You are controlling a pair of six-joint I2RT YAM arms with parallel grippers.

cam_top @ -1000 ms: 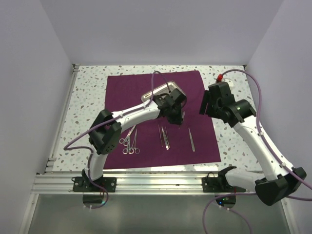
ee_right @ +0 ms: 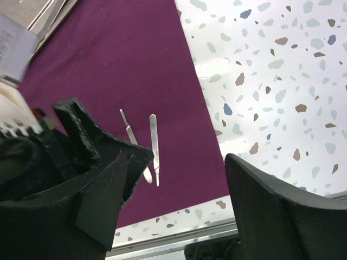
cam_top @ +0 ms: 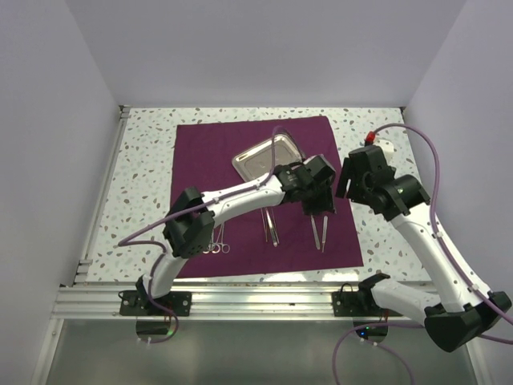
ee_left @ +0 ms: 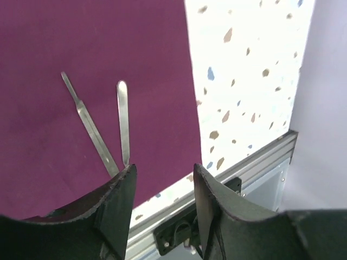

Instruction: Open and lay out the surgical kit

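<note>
Two slim silver scalpel handles (cam_top: pixel 315 233) (ee_left: pixel 123 122) lie nearly parallel on the right part of the purple cloth (cam_top: pixel 240 267). Just above their far ends in the top view is my left gripper (cam_top: pixel 322 207). It is open, and its fingertips (ee_left: pixel 129 172) have nothing between them. Off the cloth's right edge hovers my right gripper (cam_top: pixel 343 188), fingers apart and empty. The left gripper's dark body cuts across the left side of the right wrist view. My left arm partly hides the metal tray (cam_top: pixel 255 166) at the back.
Left of the handles lie slim tweezers-like tools (cam_top: pixel 273 228), and several scissors-like instruments (cam_top: pixel 216 248) sit farther left, partly behind the left arm. The speckled table (cam_top: pixel 136 192) is bare on both sides of the cloth. The two grippers stand close together.
My left gripper has moved right from near the tray. The silver handle it carried a second ago now lies beside the other one, and the fingers are open. The right arm shifted slightly.
</note>
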